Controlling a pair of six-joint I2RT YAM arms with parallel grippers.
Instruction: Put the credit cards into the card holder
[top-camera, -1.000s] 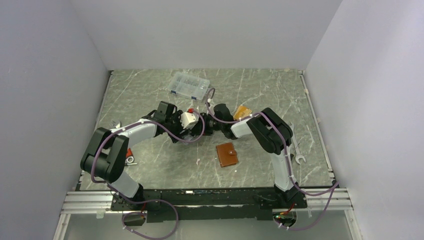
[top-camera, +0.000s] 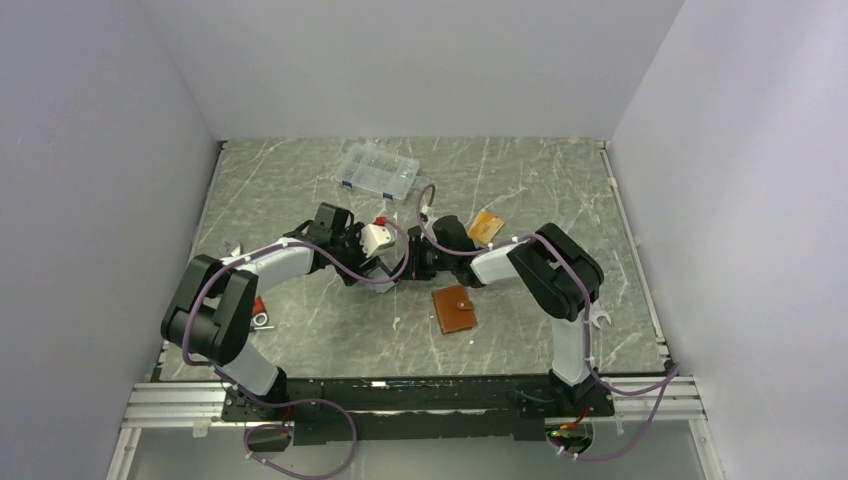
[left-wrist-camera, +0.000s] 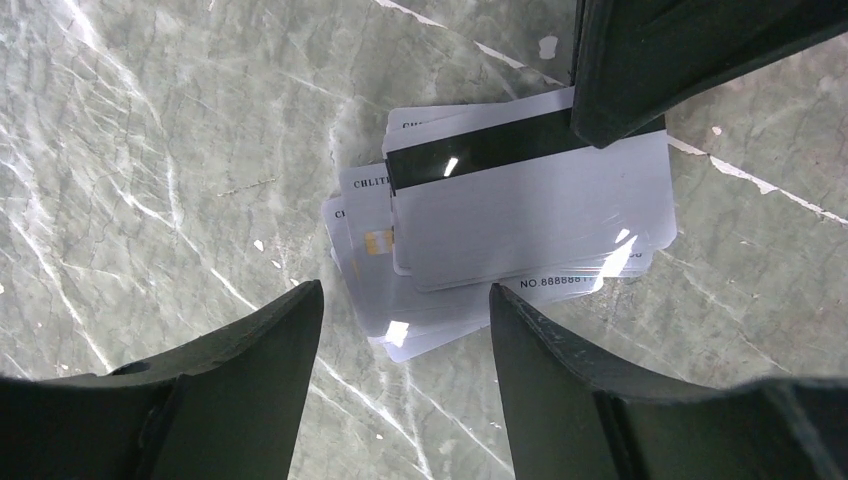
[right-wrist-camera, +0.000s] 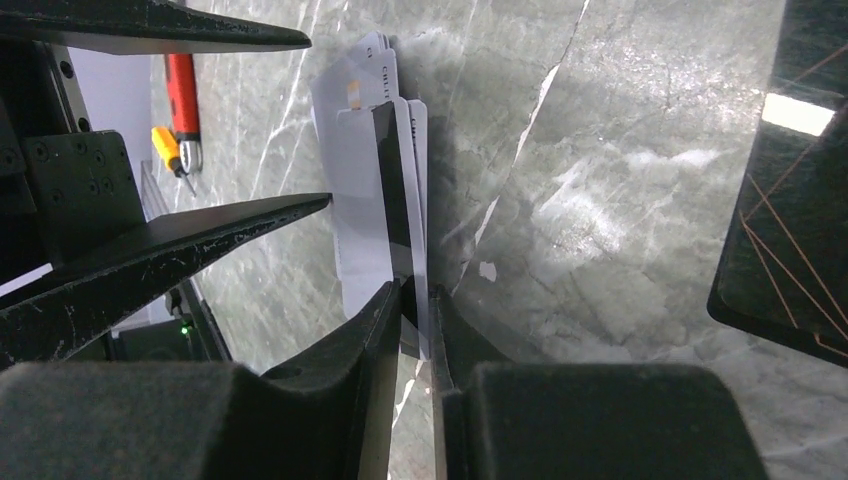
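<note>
A fanned stack of white credit cards (left-wrist-camera: 520, 210) lies on the marble table, the top one showing its black stripe. Over the stack's near edge, my left gripper is part open, nothing between its fingers. My right gripper has its fingertips close together at the end of the stack, at the top card's edge; whether they grip it is unclear. In the top view, a brown leather card holder (top-camera: 454, 310) lies to the right of the cards, toward the front.
A clear plastic box (top-camera: 378, 170) sits at the back. A yellow item (top-camera: 485, 225) is behind my right arm. Tools, including a red-handled one (right-wrist-camera: 183, 95) and a wrench (top-camera: 600, 315), lie around. The front middle has free table.
My right arm has shifted slightly toward the front and right, exposing more of the white cards in the top view. The left arm looks still.
</note>
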